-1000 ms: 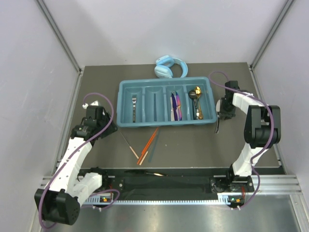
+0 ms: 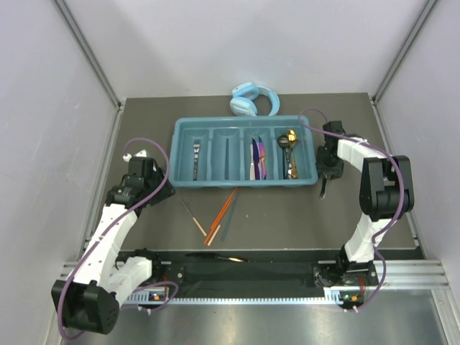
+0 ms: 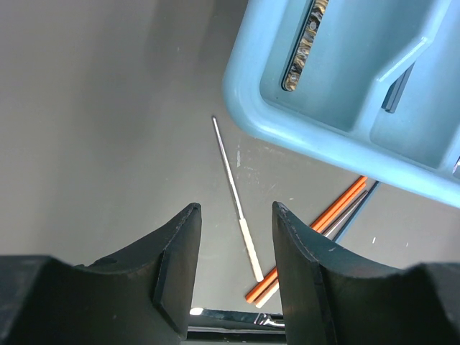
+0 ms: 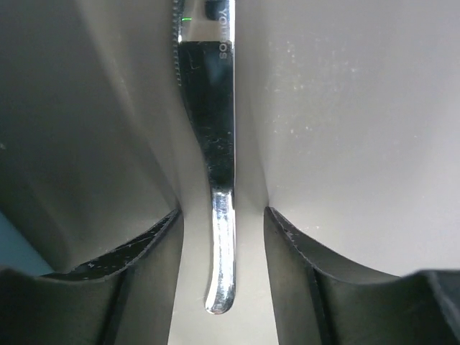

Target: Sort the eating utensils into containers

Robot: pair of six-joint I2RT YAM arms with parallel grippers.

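Note:
The blue divided tray (image 2: 244, 184) holds a fork (image 2: 196, 159), knives (image 2: 256, 159) and spoons (image 2: 292, 154) in separate compartments. Right of it lies a silver knife (image 4: 219, 244), with my right gripper over it, fingers apart on either side of the handle. My left gripper stands open left of the tray, nothing between its fingers. Below the tray lie a thin chopstick (image 3: 244, 230) and several orange, pale and dark chopsticks (image 2: 221, 214).
Blue headphones (image 2: 243, 105) rest behind the tray. The grey table (image 2: 280, 223) is bare at the front right and front left.
The tray has shifted slightly left from about a second ago. The right gripper has moved a little left, over the knife. The left arm is unchanged.

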